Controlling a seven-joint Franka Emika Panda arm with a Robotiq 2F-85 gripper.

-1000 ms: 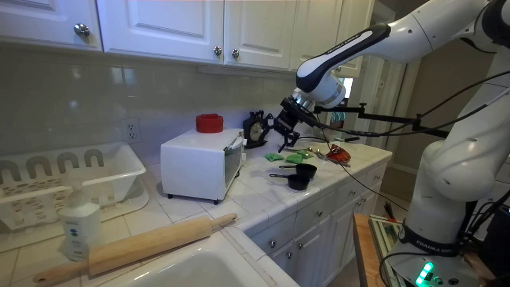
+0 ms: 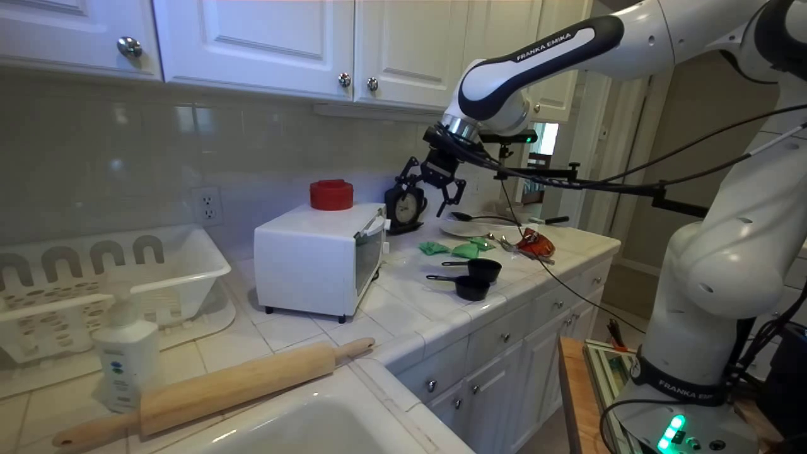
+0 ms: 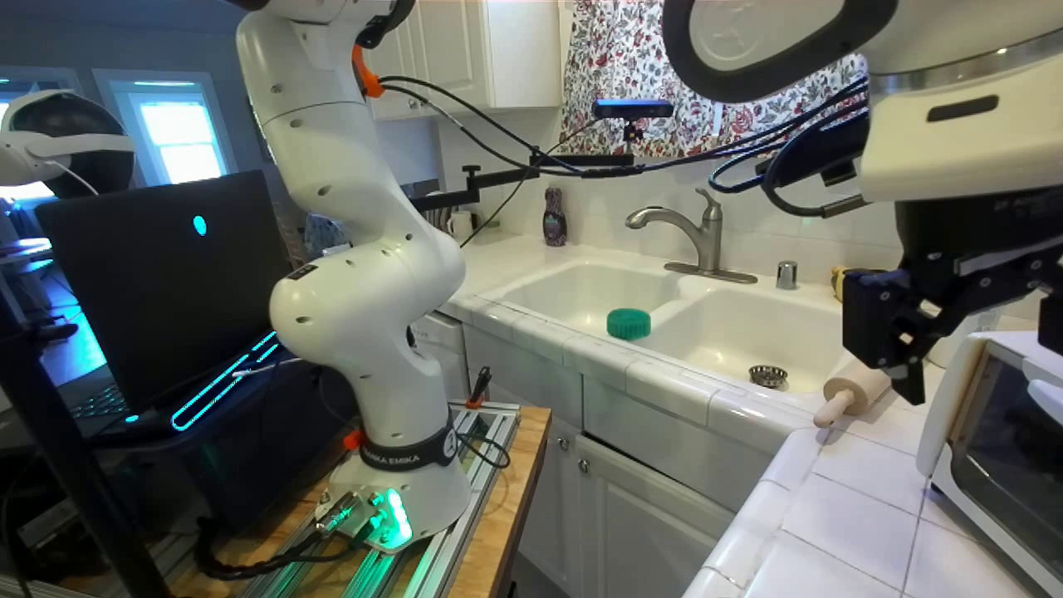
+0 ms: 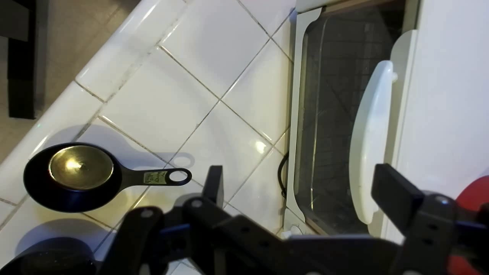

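My gripper (image 2: 428, 190) hangs empty in the air above the counter, near the front right of the white toaster oven (image 2: 304, 265). In the wrist view its fingers (image 4: 397, 197) are spread wide, with the oven's glass door (image 4: 337, 114) and white handle (image 4: 372, 142) visible below and beyond them. The door looks closed. A red round container (image 2: 331, 195) rests on the oven's top. Two small black measuring cups with handles (image 2: 472, 287) sit on the tiles to the right of the oven; the one nearer the fingers (image 4: 73, 176) has a shiny metallic base inside.
Green packets (image 2: 466, 250), utensils and a red item (image 2: 535, 243) lie farther back, beside a black clock (image 2: 406, 207). A rolling pin (image 2: 238, 386), soap bottle (image 2: 126, 355) and dish rack (image 2: 181, 265) occupy the near side. Tiles before the oven hold the two black measuring cups.
The arm has moved up and to the left in exterior view 1, bringing the gripper higher and nearer the oven. Objects on the counter have stayed in place.
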